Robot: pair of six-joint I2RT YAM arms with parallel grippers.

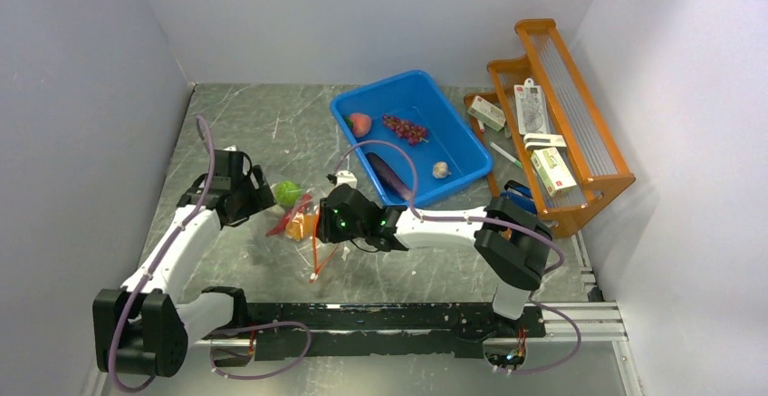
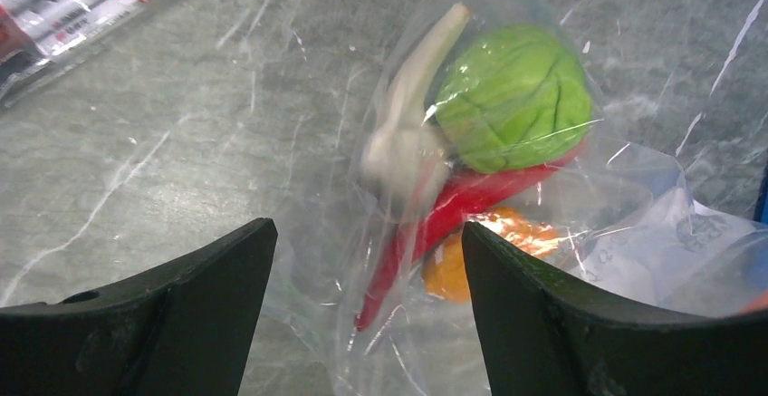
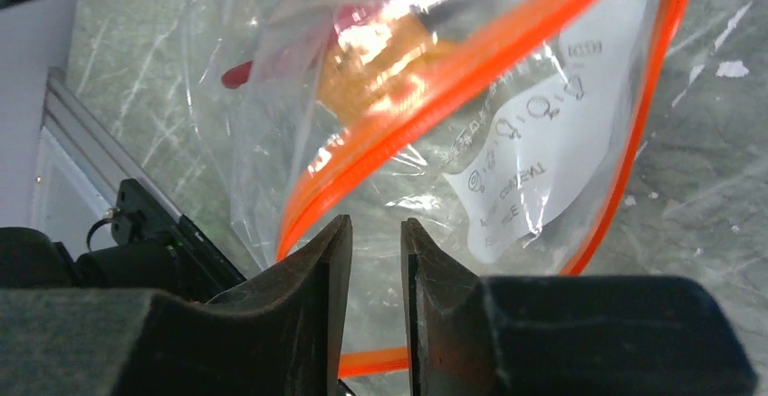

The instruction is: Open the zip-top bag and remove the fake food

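The clear zip bag lies on the marble counter with a green cabbage (image 2: pixel 514 97), a garlic bulb (image 2: pixel 405 160), a red chili (image 2: pixel 453 201) and an orange item (image 2: pixel 489 242) inside. My left gripper hangs above the bag, fingers parted, nothing visible between them. My right gripper is at the bag's open end, fingers close together beside the orange zip strip (image 3: pixel 471 61); the bag's film sits at its fingertips, lifted somewhat. A printed white label (image 3: pixel 534 151) shows through the bag.
A blue tray (image 1: pixel 435 97) with peach, grapes, eggplant and garlic stands behind my right arm. A wooden rack (image 1: pixel 589 178) with boxes and tools is at the right. The counter's back left is clear.
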